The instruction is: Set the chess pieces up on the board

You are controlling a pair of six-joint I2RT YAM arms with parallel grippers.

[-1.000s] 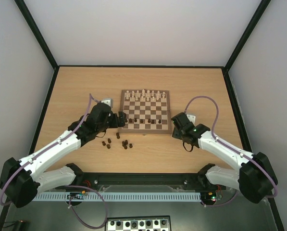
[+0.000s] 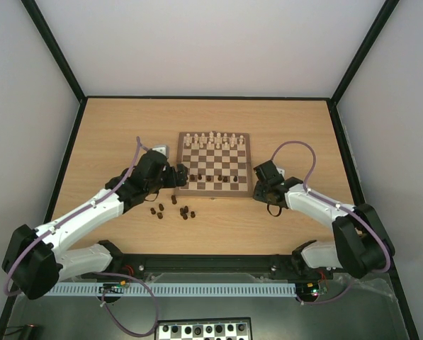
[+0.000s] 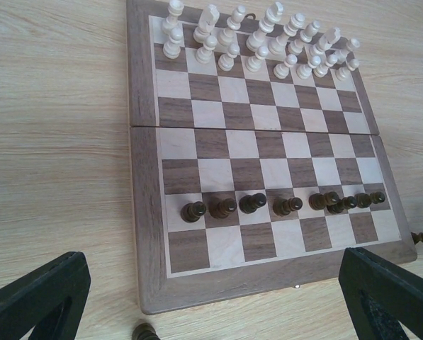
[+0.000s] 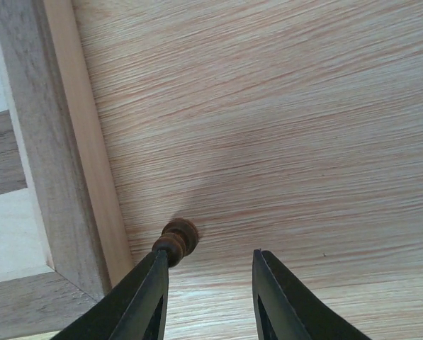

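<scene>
The chessboard [image 2: 214, 193] lies mid-table, white pieces [image 2: 214, 139] lining its far rows. In the left wrist view, several dark pieces [image 3: 252, 202] stand along one row of the near half. My left gripper is above the board's near left part, open and empty. Off the board's right edge, a single dark piece [image 4: 176, 241] is on the bare table in the right wrist view. Beside it my right gripper is part open, the left finger overlapping the piece and nothing held between the fingers. Whether finger and piece touch, I cannot tell.
More loose dark pieces [image 2: 185, 212] lie on the table in front of the board, near the left arm. The board's raised edge [image 4: 98, 177] runs close to the lone piece. To the right, the tabletop [image 4: 324, 142] is clear.
My right arm has shifted left and slightly closer to the board's near right corner. The left arm has edged slightly right over the board's left side. The board pieces look unmoved.
</scene>
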